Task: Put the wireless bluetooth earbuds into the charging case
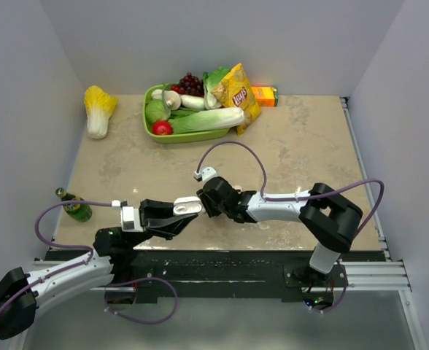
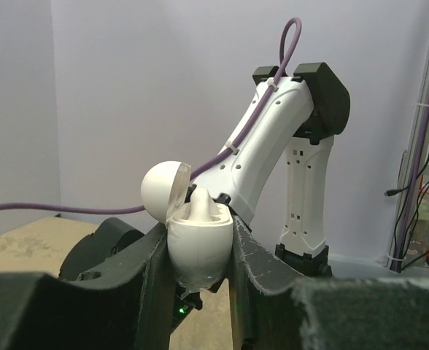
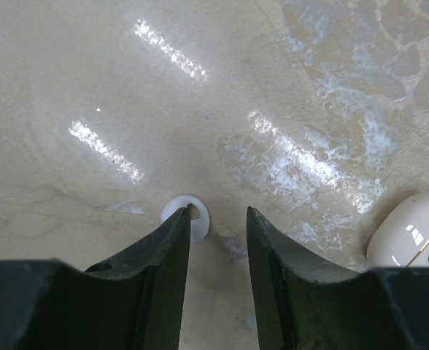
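My left gripper [image 1: 182, 217] is shut on the white charging case [image 2: 200, 244], lid up, with a white earbud tip showing inside, in the left wrist view. My right gripper points down at the table, part open. Just beyond its fingertips a small white piece [image 3: 198, 226], seemingly an earbud, lies on the stone surface; its left finger partly overlaps it in view. A white rounded object with a dark spot [image 3: 397, 233] lies at the right of the right wrist view.
A green basket of vegetables [image 1: 189, 137], a chips bag [image 1: 238, 95], cabbage [image 1: 98, 113] and an orange box [image 1: 265, 95] stand at the back. A green bottle [image 1: 78, 210] is at left. The middle-right table is largely clear.
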